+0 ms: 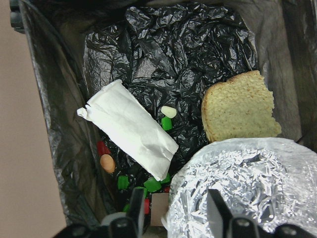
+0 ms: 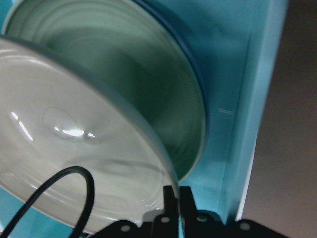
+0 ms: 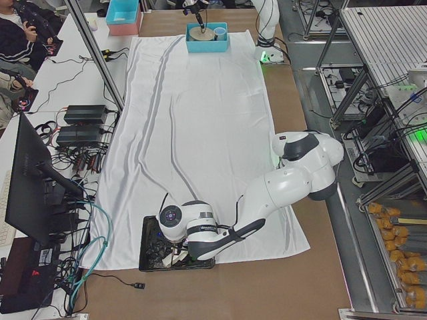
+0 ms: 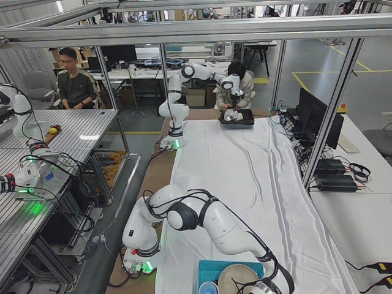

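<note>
My left gripper hangs open over a black bin lined with a plastic bag (image 1: 47,124). The bin holds a foil-covered round item (image 1: 262,183), bread (image 1: 237,104), a folded white paper (image 1: 129,124) and several small green, red and tan bits. In the right wrist view my right gripper is shut on the rim of a white plate (image 2: 74,129) above a green plate (image 2: 133,64) in a blue bin (image 2: 237,114).
A white cloth (image 3: 200,113) covers the table between the two bins, mostly clear. A monitor (image 3: 33,180), power boxes and cables crowd the side table. A blue cup (image 4: 208,288) sits in the far bin.
</note>
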